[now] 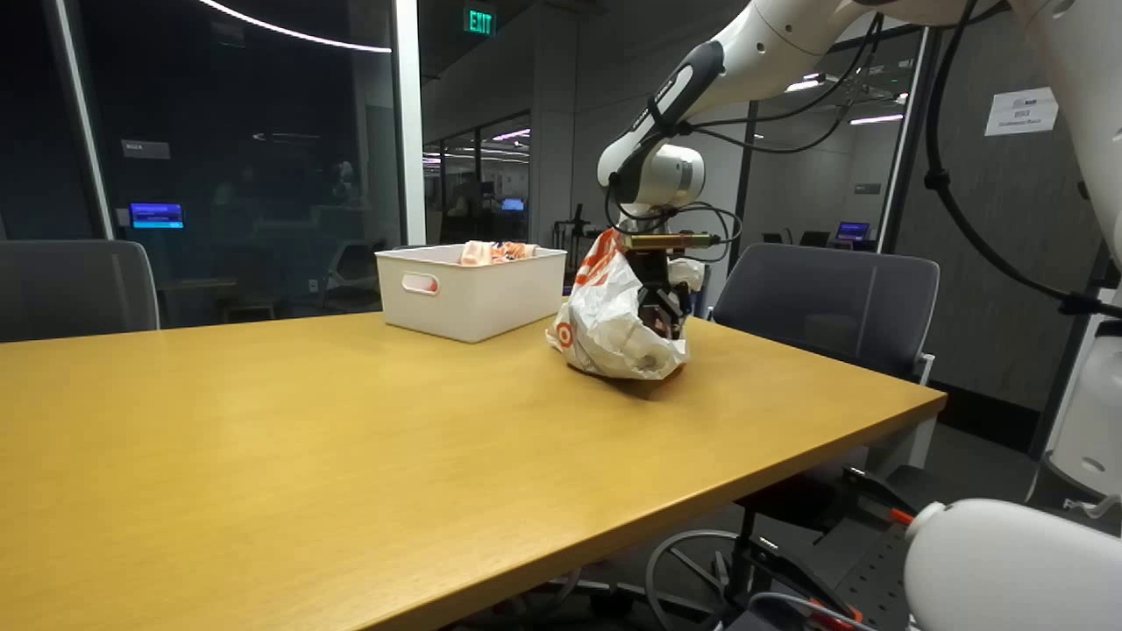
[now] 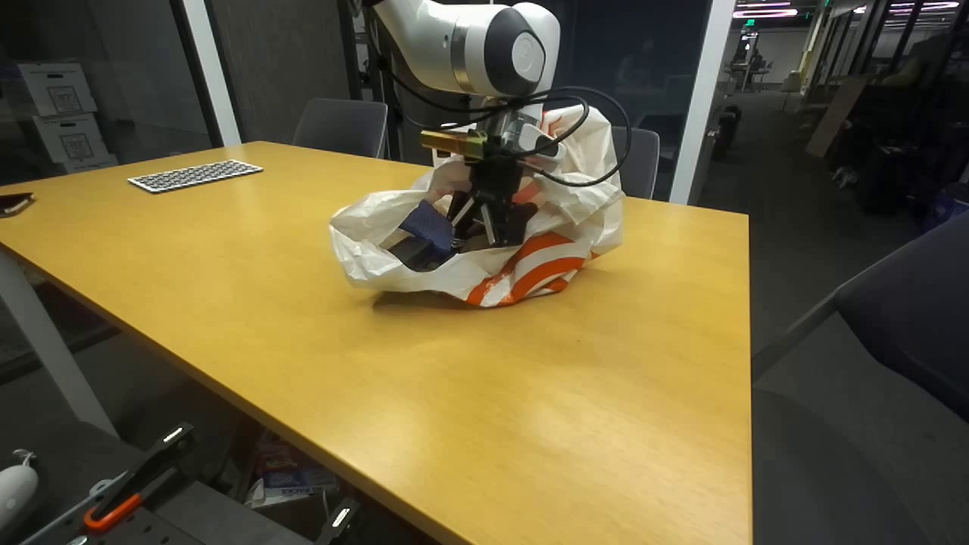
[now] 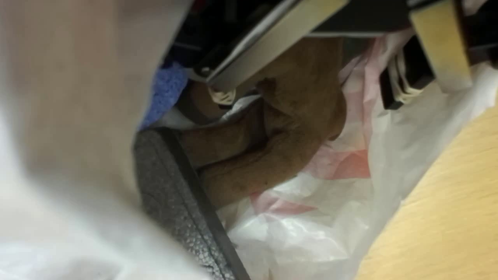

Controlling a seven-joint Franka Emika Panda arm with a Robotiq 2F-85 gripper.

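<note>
A white plastic bag [image 1: 615, 326] with orange-red markings lies on its side on the table, its mouth spread wide. My gripper [image 2: 476, 235] reaches down into the bag opening with its fingers apart. In the wrist view, a brown item [image 3: 298, 121] shows below and between the fingers of the gripper; nothing is clamped. A dark grey textured item [image 3: 179, 200] and a bit of blue material [image 3: 167, 91] lie inside to the left. The blue piece [image 2: 428, 224] also shows at the bag's mouth. Folds of plastic hide the rest of the contents.
A white bin [image 1: 473, 294] with patterned cloth [image 1: 494, 252] in it stands beside the bag. A keyboard [image 2: 195, 175] lies farther along the table [image 1: 263, 463], and a dark flat item [image 2: 15, 203] rests at its edge. Much of the tabletop is bare.
</note>
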